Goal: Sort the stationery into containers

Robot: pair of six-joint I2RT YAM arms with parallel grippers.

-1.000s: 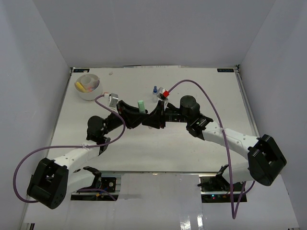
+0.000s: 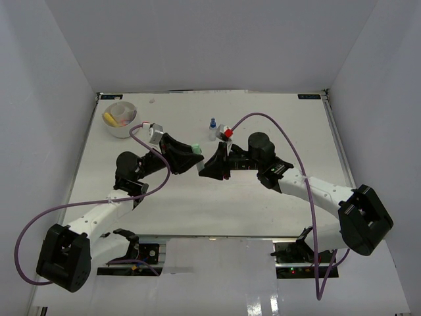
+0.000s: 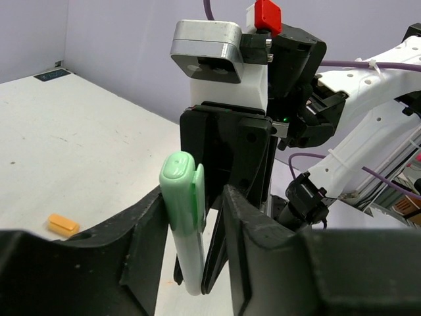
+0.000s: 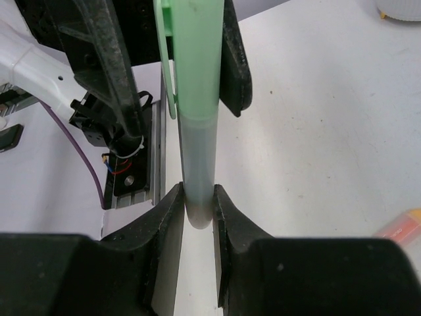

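A marker with a green cap and whitish body [image 3: 189, 247] stands nearly upright between my two grippers. My right gripper is shut on its whitish lower end. The left gripper is part open, its fingers on either side of the green cap [image 3: 179, 176], with a gap on the right side. In the top view the green cap [image 2: 196, 149] shows between the two hands over the middle of the table. At the back left is a white round container [image 2: 120, 132] with a yellow item [image 2: 110, 119] in it.
A small blue-capped bottle [image 2: 212, 130] stands behind the right gripper. On the table lies a pinkish block with an orange end [image 4: 400, 227]. The table's right side and front are clear.
My left gripper has risen slightly. The right gripper has shifted a little to the right and lower, the marker with it.
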